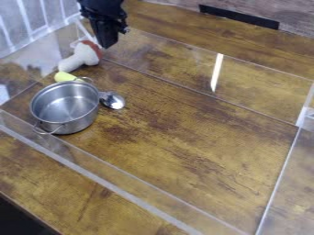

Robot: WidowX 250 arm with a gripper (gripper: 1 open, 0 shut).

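The dark gripper point(108, 35) is high at the top left, above and beside a white object with an orange-red part point(77, 57); its fingers are small and hard to make out, with nothing visible held. A steel pot point(64, 107) with wire handles sits at the left. A metal spoon point(113, 100) lies at the pot's right, and a small yellow object point(65, 77) lies just behind the pot.
Clear panels form low walls around the wooden work surface point(196, 147), whose middle and right are bare. A white railing-like structure point(25, 23) stands at the back left, and a dark strip point(240, 13) lies along the back edge.
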